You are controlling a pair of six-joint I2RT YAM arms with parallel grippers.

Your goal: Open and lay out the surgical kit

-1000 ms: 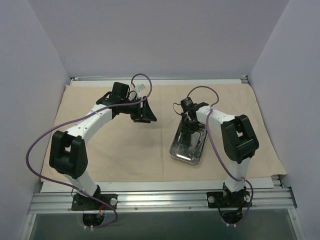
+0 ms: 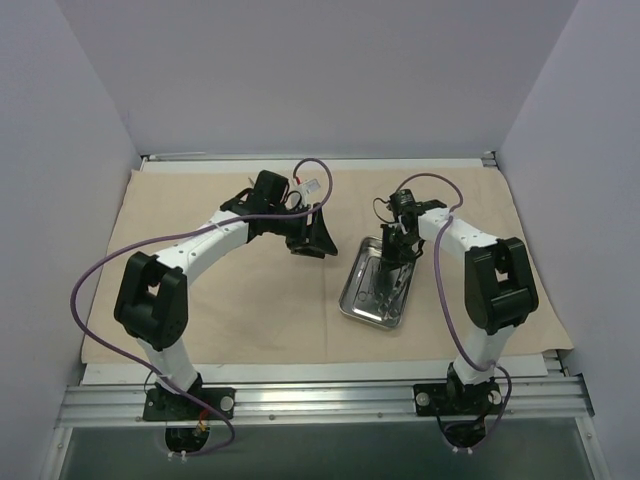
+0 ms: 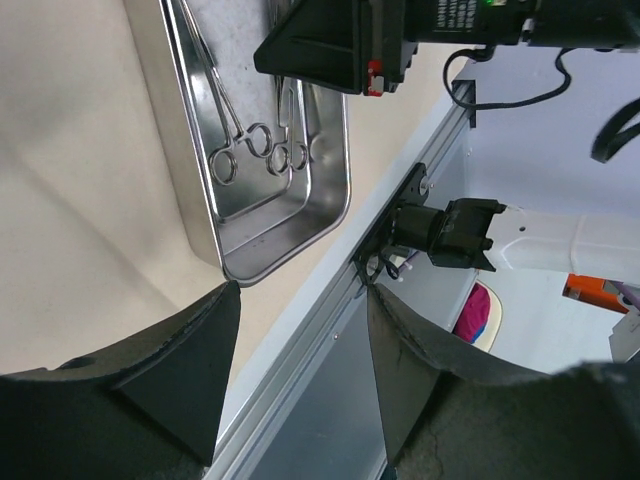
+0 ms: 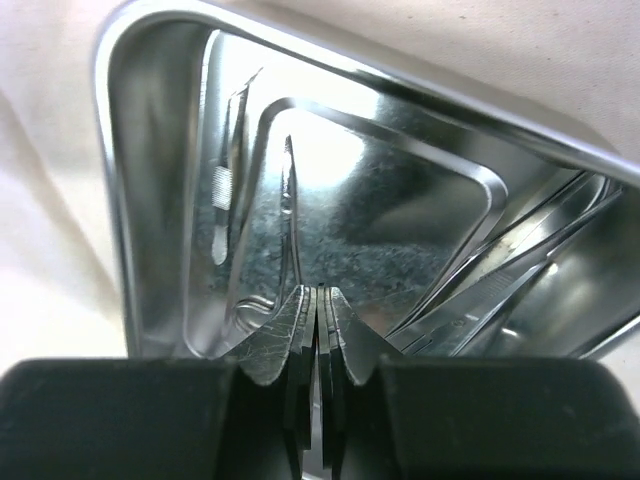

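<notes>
In the top view a shallow metal tray lies right of centre. My left gripper hangs just left of it, open and empty; its spread fingers show in the left wrist view. Ring-handled instruments lie inside the tray. Over the tray's far part is my right gripper, its fingertips together. In the right wrist view a slim pointed instrument lies close to those tips, beside a scalpel-like handle. Tweezers rest on the right. Whether the tips pinch anything thin is hard to see.
Beige cloth covers the table, with wide clear areas left and right of the tray. Purple cables loop along both arms. A metal rail runs along the front edge.
My left gripper has come nearer the tray, and the right one has moved across it. The tray has stayed put.
</notes>
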